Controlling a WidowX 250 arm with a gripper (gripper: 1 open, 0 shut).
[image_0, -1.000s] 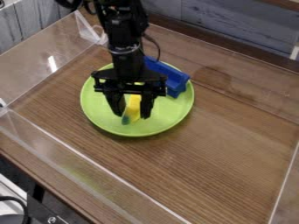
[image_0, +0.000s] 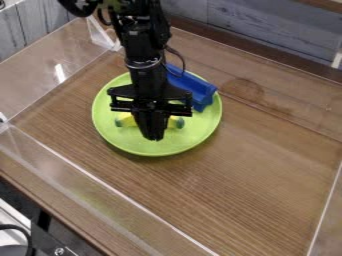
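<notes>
The black gripper (image_0: 152, 125) is low over a green round plate (image_0: 194, 136), its fingers down around a yellow object (image_0: 127, 120) with grey-green ends, which lies crosswise on the plate and is mostly hidden behind them. I cannot see clearly how firmly the fingers close on it. A blue rectangular container (image_0: 195, 86) stands at the plate's back right, behind the gripper.
The wooden tabletop (image_0: 254, 185) is clear to the right and in front. A clear plastic item lies near the back left. A pale wall runs along the back; the table's edge is at lower left.
Over the last second the gripper has closed its fingers and come down over the yellow object, which now lies more crosswise with its middle hidden. The plate and blue container look unmoved.
</notes>
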